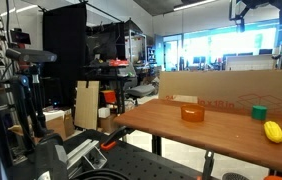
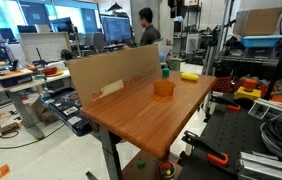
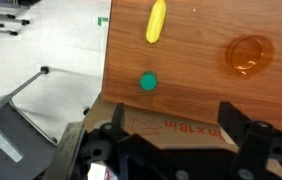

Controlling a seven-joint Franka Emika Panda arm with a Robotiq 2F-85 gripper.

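High above the table, my gripper stands open, its two dark fingers wide apart with nothing between them in the wrist view. At the top right of exterior view 1 the gripper hangs well clear of everything on the table. A yellow elongated object lies near the table's end, and a small green cylinder stands close to it. An orange round bowl sits farther along the table; it looks empty from above.
A brown cardboard panel stands upright along one long side of the wooden table. Bare tabletop surrounds the bowl. In exterior view 2 a person sits in the background beyond the panel.
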